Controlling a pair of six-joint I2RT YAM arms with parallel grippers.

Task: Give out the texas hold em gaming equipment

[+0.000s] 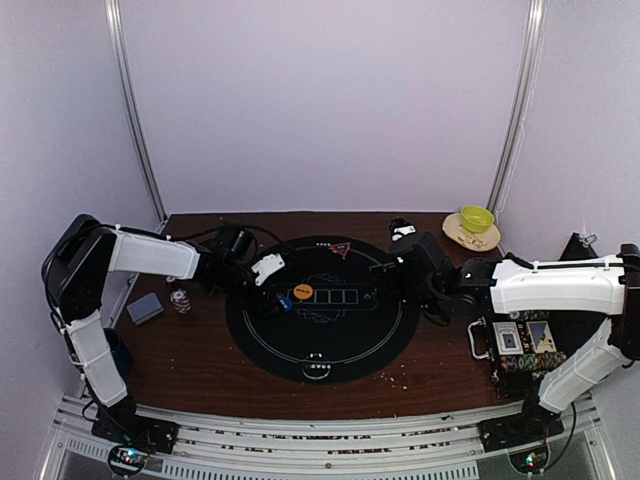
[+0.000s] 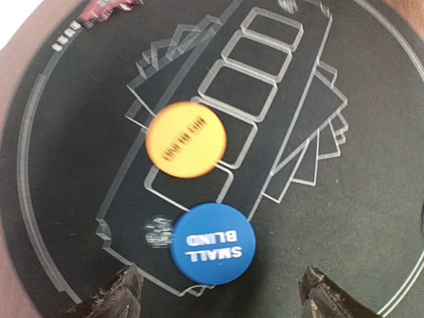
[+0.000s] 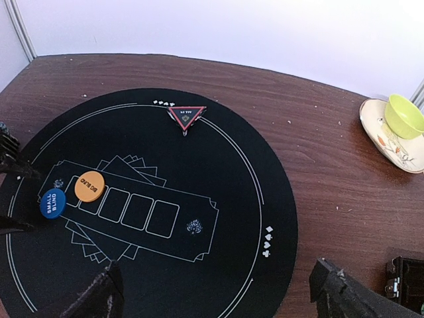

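A blue SMALL BLIND disc (image 2: 213, 244) lies flat on the round black poker mat (image 3: 218, 156), close to the orange BIG BLIND disc (image 2: 186, 140). My left gripper is over the mat, its fingers parted on either side of the blue disc's near edge and holding nothing. The red-edged ALL IN triangle (image 3: 186, 118) rests near the far rim. Above the mat's right part, my right gripper stands open and empty. Left of the mat are a blue card deck (image 1: 145, 308) and a chip stack (image 1: 180, 299).
An open case (image 1: 515, 352) with cards and chips sits at the right. Behind it, a plate (image 1: 456, 232) carries a green bowl (image 1: 477, 219). A dark piece with a white pattern (image 1: 316, 368) lies at the mat's near rim. The front table strip is mostly clear.
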